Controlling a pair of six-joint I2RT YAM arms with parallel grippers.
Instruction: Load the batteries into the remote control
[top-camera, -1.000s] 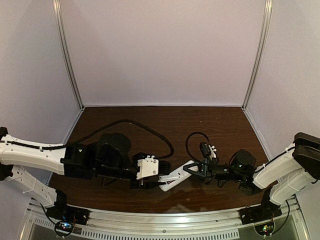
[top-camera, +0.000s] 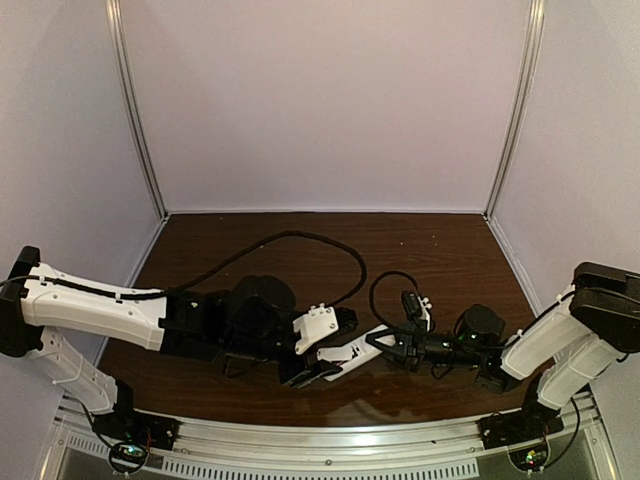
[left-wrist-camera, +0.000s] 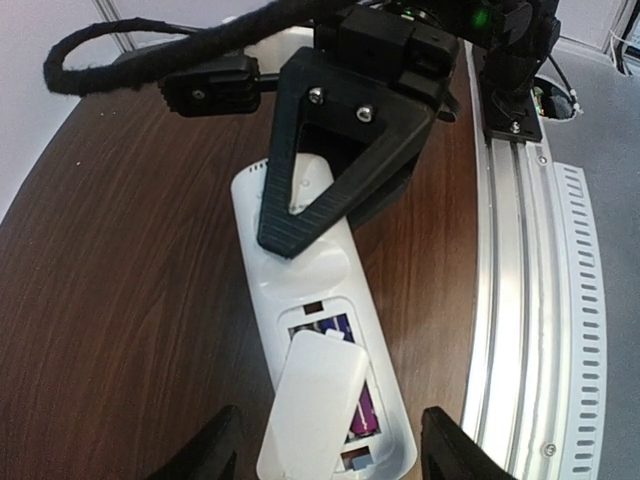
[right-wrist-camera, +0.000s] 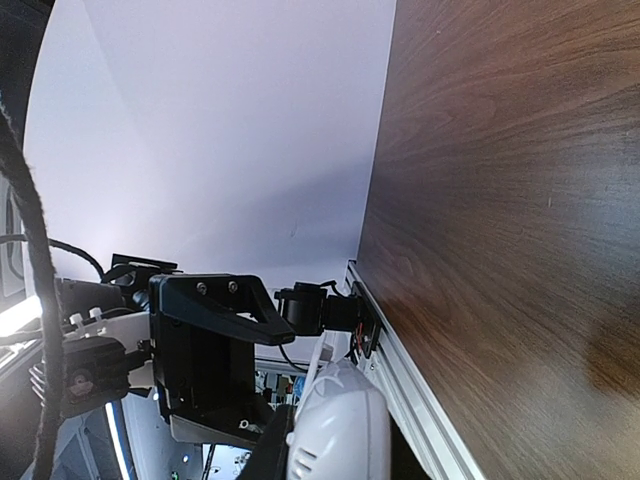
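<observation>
The white remote control (left-wrist-camera: 300, 265) is gripped at its top end by my right gripper (top-camera: 385, 338), back face up, its battery compartment open with batteries (left-wrist-camera: 362, 410) inside. The loose white cover (left-wrist-camera: 310, 400) lies slanted over that compartment. My left gripper (top-camera: 315, 368) is at the compartment end, its fingers (left-wrist-camera: 210, 450) spread either side of the cover and remote's end; whether they touch the cover is unclear. In the right wrist view the remote's end (right-wrist-camera: 338, 430) fills the bottom centre.
The dark wooden table (top-camera: 250, 390) is clear around the arms. A metal rail (top-camera: 330, 435) runs along its front edge, and pale walls enclose the back and sides. A black cable loops above the left arm.
My left gripper has moved slightly right and turned, its cable loop shifting right with it. The right gripper and remote have stayed almost still.
</observation>
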